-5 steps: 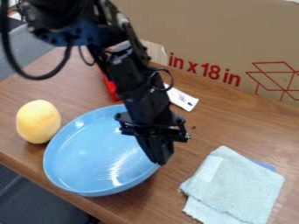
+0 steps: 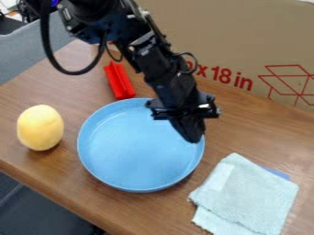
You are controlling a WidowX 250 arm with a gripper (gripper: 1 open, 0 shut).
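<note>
My black gripper (image 2: 194,128) is shut over the back right rim of a light blue plate (image 2: 135,151), with nothing seen between its fingers; whether it touches the rim is unclear. The plate lies on the wooden table, between a yellow oval object (image 2: 40,128) on the left and a folded pale cloth (image 2: 245,197) at the front right.
A red object (image 2: 119,82) lies behind the plate, partly behind the arm. A cardboard box (image 2: 252,50) with red print stands at the back. Bare tabletop (image 2: 263,138) is free on the right.
The plate has moved right and back from the table's front left area. The arm has shifted back and right, uncovering more of the red object. The cloth has not moved.
</note>
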